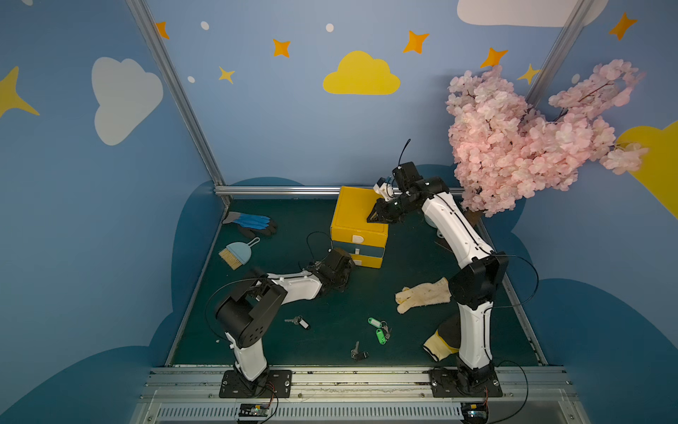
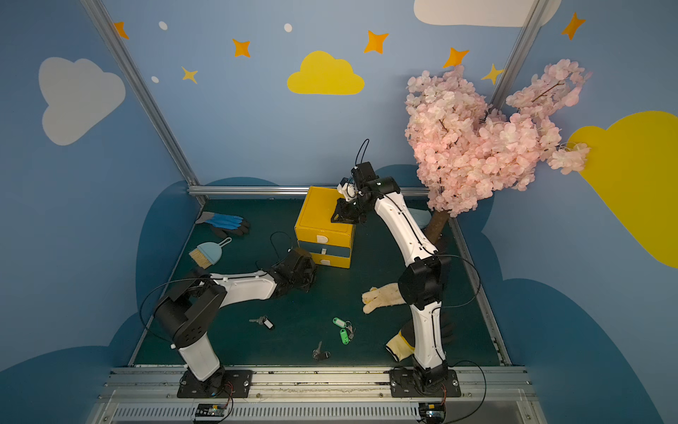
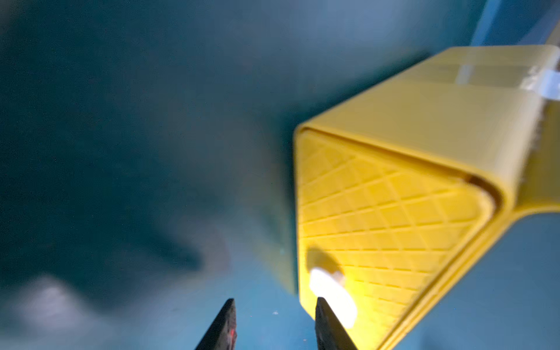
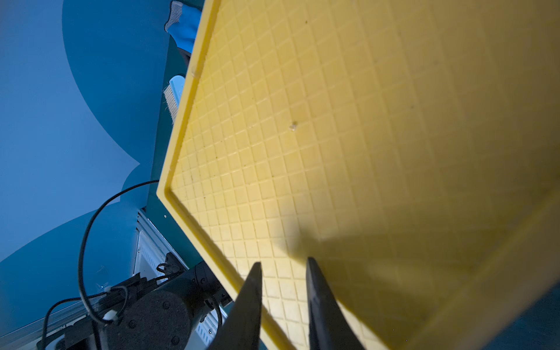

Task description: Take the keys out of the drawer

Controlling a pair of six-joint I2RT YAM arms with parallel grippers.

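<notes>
A small chest (image 1: pixel 358 205) with yellow and blue drawers stands at the back of the table, all its drawer fronts looking closed. My left gripper is low in front of it, part open. In the left wrist view a white knob (image 3: pixel 333 296) on a yellow drawer front (image 3: pixel 373 221) lies beside and partly behind its right finger, not between the fingers. My right gripper is open over the chest's yellow top, empty; whether it touches cannot be told. Keys lie on the table: one set (image 1: pixel 298 322), green-tagged keys (image 1: pixel 380 330) and another set (image 1: pixel 358 351). The drawers' insides are hidden.
A blue glove (image 1: pixel 250 222) and a dustpan with brush (image 1: pixel 240 253) lie at the left. On the right are a cream glove (image 1: pixel 422 294), a yellow-cuffed glove (image 1: pixel 439 346) and a pink blossom tree (image 1: pixel 508 141). The table's middle is mostly clear.
</notes>
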